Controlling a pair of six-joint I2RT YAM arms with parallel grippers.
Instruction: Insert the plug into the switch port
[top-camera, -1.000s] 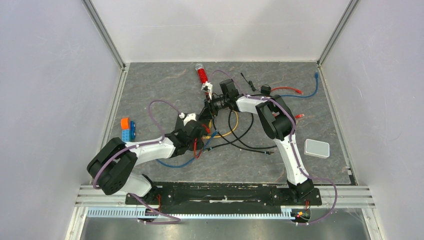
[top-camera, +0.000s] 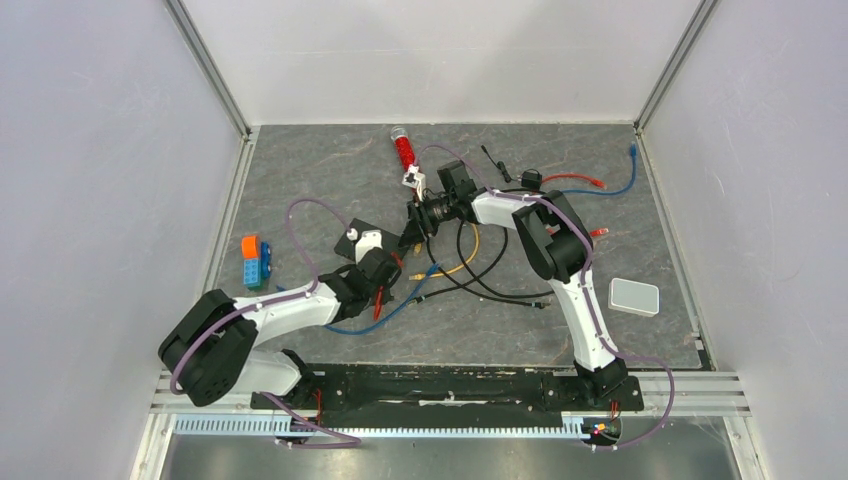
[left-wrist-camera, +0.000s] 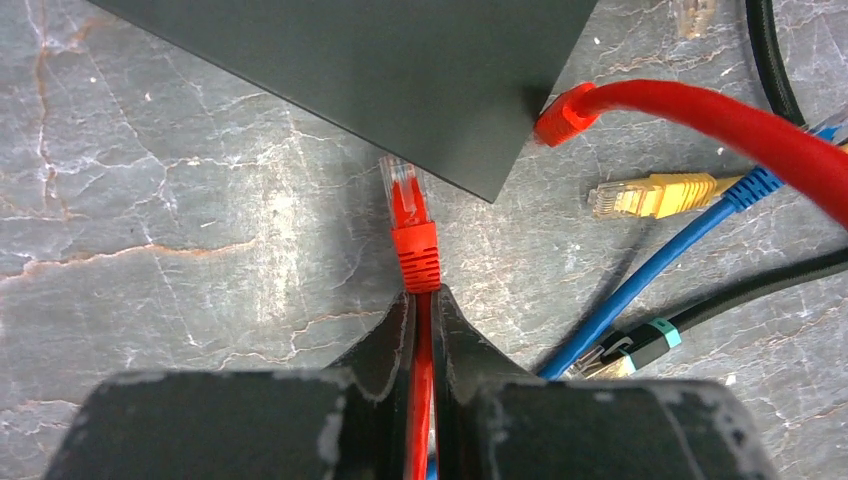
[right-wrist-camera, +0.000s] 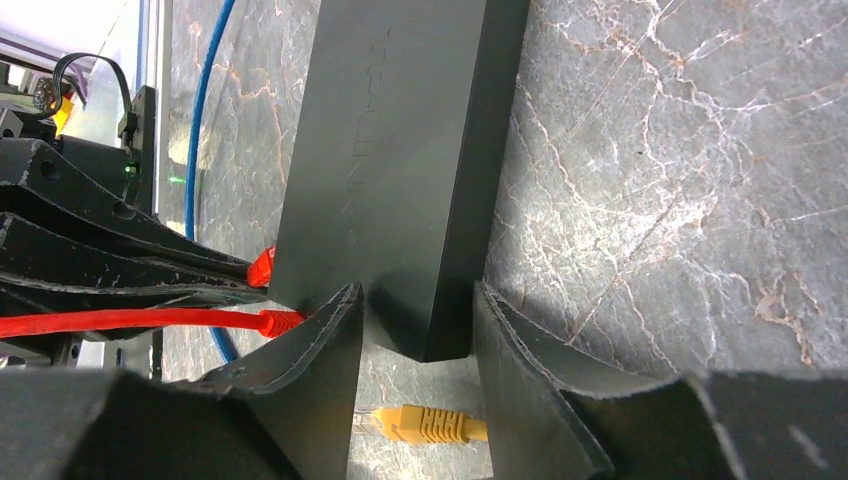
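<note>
In the left wrist view a red plug (left-wrist-camera: 415, 250) lies beside the black switch box (left-wrist-camera: 400, 80); my left gripper has its fingertips close around the red cable behind the plug's boot, though whether they grip firmly is unclear. The plug's clear tip is by the box's edge. In the right wrist view my right gripper stands open with its fingertips at the near end of the switch box (right-wrist-camera: 385, 170). A second red cable boot (left-wrist-camera: 565, 115) is at the box's corner. The box's ports are hidden.
A yellow plug (left-wrist-camera: 670, 194), blue and black cables lie right of the box. A red cylinder (top-camera: 403, 148), toy blocks (top-camera: 252, 262) and a white case (top-camera: 634, 296) lie farther out. The front middle floor is fairly clear.
My left gripper and arm have shifted left, with the red cable beside it moving too; more of the black box shows in the top view. The right arm is essentially still.
</note>
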